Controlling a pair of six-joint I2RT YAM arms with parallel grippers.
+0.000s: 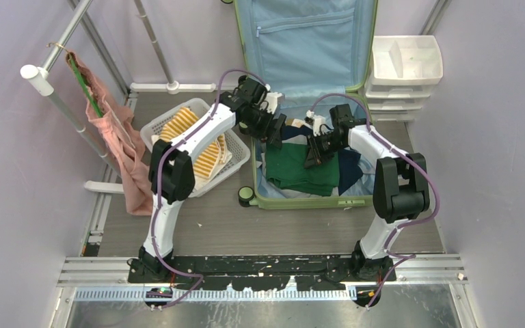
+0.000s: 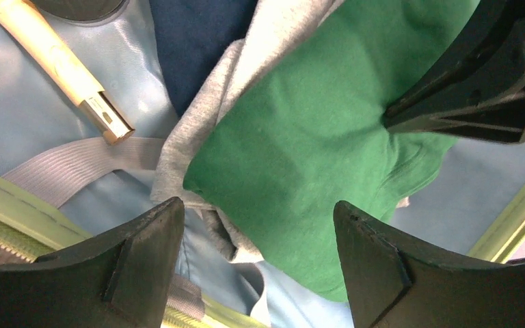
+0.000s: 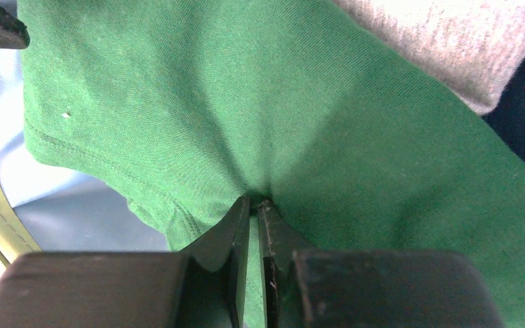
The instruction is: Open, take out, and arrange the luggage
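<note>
An open suitcase (image 1: 301,203) with a light-blue lining holds a folded green garment (image 1: 294,171), with grey and navy clothing (image 1: 348,167) around it. My right gripper is shut on the green fabric near the garment's middle. My left gripper (image 1: 273,133) is open above the garment's back left corner, its two fingers framing the green cloth and grey edge in the left wrist view. A wooden-handled item (image 2: 55,58) lies at the back of the case.
A white basket (image 1: 229,167) with yellow-striped cloth sits left of the case. A pink garment (image 1: 119,143) hangs on a rail (image 1: 75,113) at far left. A white drawer unit (image 1: 403,65) stands back right. The floor in front is clear.
</note>
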